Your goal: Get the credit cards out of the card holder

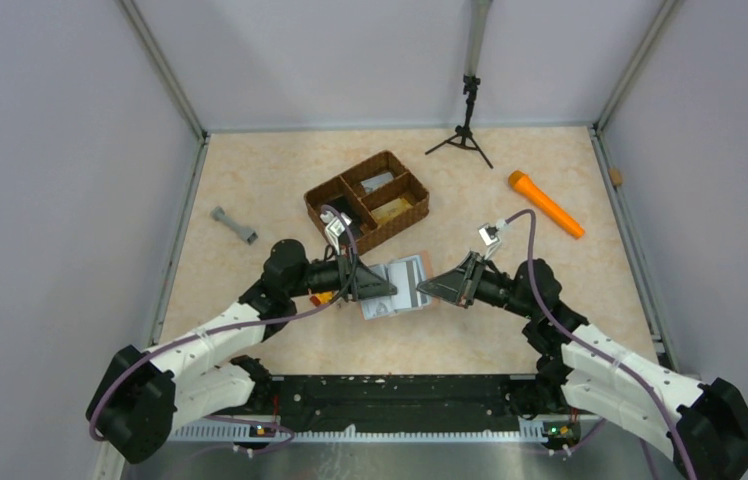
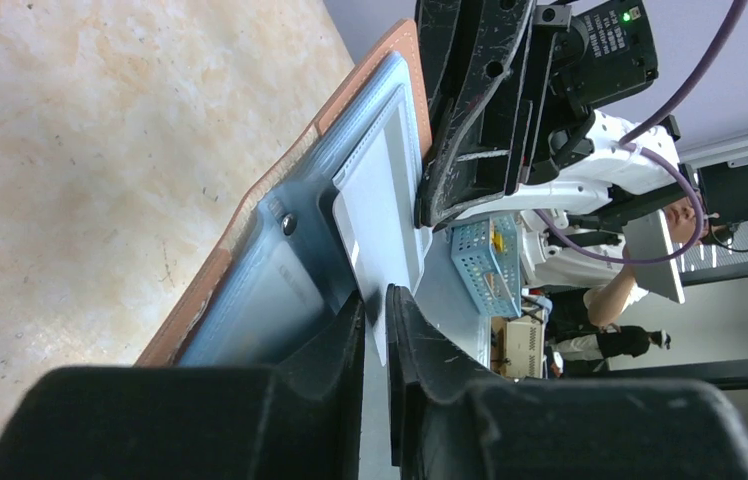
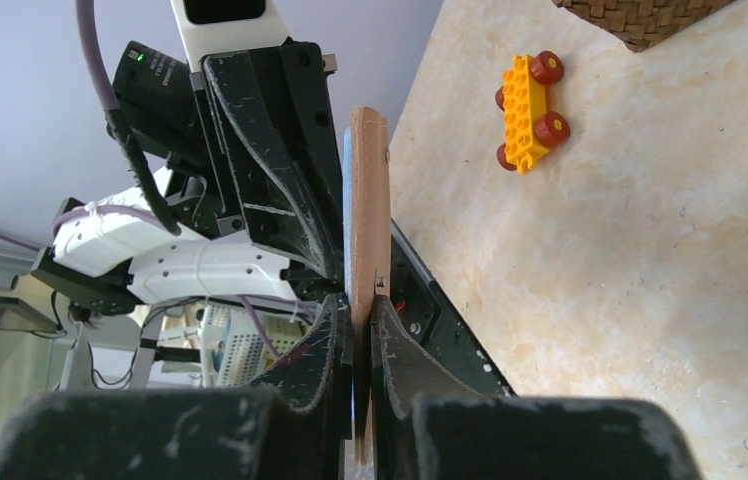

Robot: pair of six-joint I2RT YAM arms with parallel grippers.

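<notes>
An open card holder point(image 1: 409, 283) with a tan cover and clear bluish sleeves hangs between my two grippers. Its sleeves and tan edge show in the left wrist view, where a white card point(image 2: 382, 215) sits partly in a sleeve. The card's near edge runs between the closed tips of my left gripper, which is shut on it. From the other side, my right gripper is shut on the holder, seen edge-on as a tan strip point(image 3: 370, 200). How deep the card sits in its sleeve is hard to tell.
A wicker basket point(image 1: 367, 233) with compartments stands behind the left gripper. A yellow toy car point(image 3: 524, 112) with red wheels lies near it. An orange microphone-shaped thing point(image 1: 547, 204) is at the back right, a grey bolt-like thing point(image 1: 234, 226) at the left. The front of the table is mostly clear.
</notes>
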